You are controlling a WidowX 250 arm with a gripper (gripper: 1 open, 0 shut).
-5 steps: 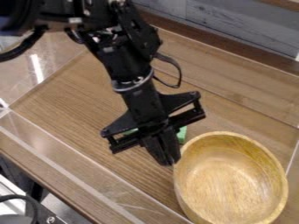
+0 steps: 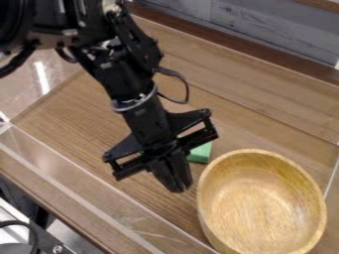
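My black gripper [image 2: 175, 183] hangs low over the wooden table, just left of a light wooden bowl [image 2: 260, 202]. Its fingertips point down beside the bowl's upper left rim and look shut, with nothing visible between them. A small green block [image 2: 201, 153] lies on the table behind the gripper, partly hidden by it, just above the bowl.
The bare wooden table [image 2: 252, 119] has free room at the back, the right and the left. A pale wall panel runs along the top right. A black cable lies at the bottom left corner.
The gripper has moved a little to the left over the last second. The bowl and green block look unmoved.
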